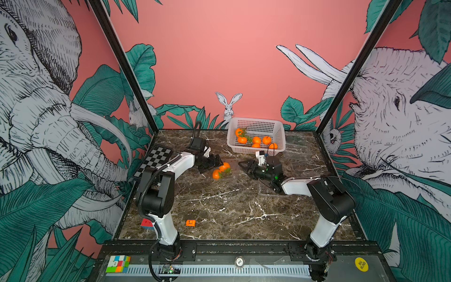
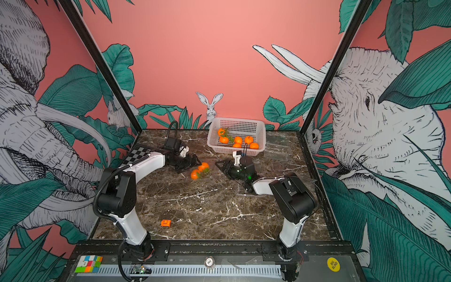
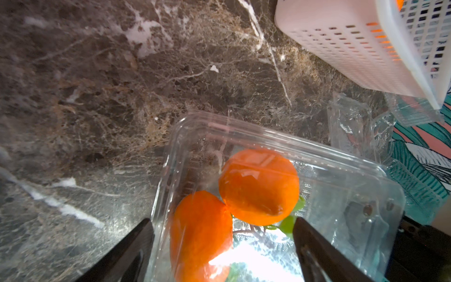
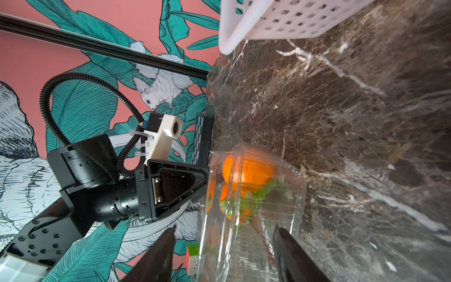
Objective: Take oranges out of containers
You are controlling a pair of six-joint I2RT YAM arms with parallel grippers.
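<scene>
A clear plastic box (image 3: pixel 277 134) holds two oranges, one orange (image 3: pixel 258 185) beside another orange (image 3: pixel 199 230), with green leaves among them. My left gripper is open over the box, one finger at its near-left side and the other above its interior; contact cannot be judged. On the opposite side, my right gripper has its fingers apart, the clear box (image 4: pixel 277 216) showing between and beyond them. From the top left view, the two oranges (image 1: pixel 225 166) lie just by the left gripper (image 1: pixel 220 161), with the right gripper (image 1: pixel 241 164) a short way to their right.
Behind the grippers stands a white perforated basket (image 1: pixel 232 143) with several oranges inside. Empty-looking clear plastic (image 1: pixel 299 149) lies right of it. A checkered board (image 1: pixel 155 157) is at the left edge, an orange block (image 1: pixel 190 222) near the front. The front middle is bare.
</scene>
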